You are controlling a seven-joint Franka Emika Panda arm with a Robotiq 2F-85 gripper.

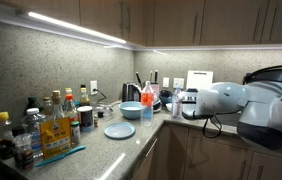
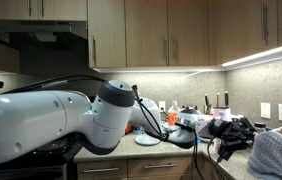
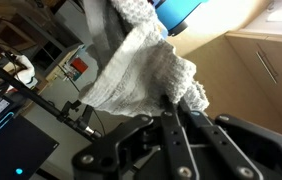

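Note:
A pale grey-white cloth [image 3: 141, 72] fills the middle of the wrist view, bunched where it meets my gripper. The gripper is shut on this cloth, whose folds cover the fingertips. In exterior view 2 my gripper [image 2: 237, 136] is at the right end of the arm, over the counter corner. A grey, textured cloth [image 2: 273, 156] shows close to that camera at the lower right; whether it is the same piece, I cannot tell. From exterior view 1 the gripper's fingers are hidden among the items at the back.
Bottles [image 1: 56, 130] crowd the left counter. A blue bowl [image 1: 131, 110], a light blue plate [image 1: 119, 130] and a clear bottle with a red top [image 1: 148, 103] stand nearer the corner. Wood-coloured cabinets [image 1: 211, 155] lie below the arm. Some counter in front of the plate is bare.

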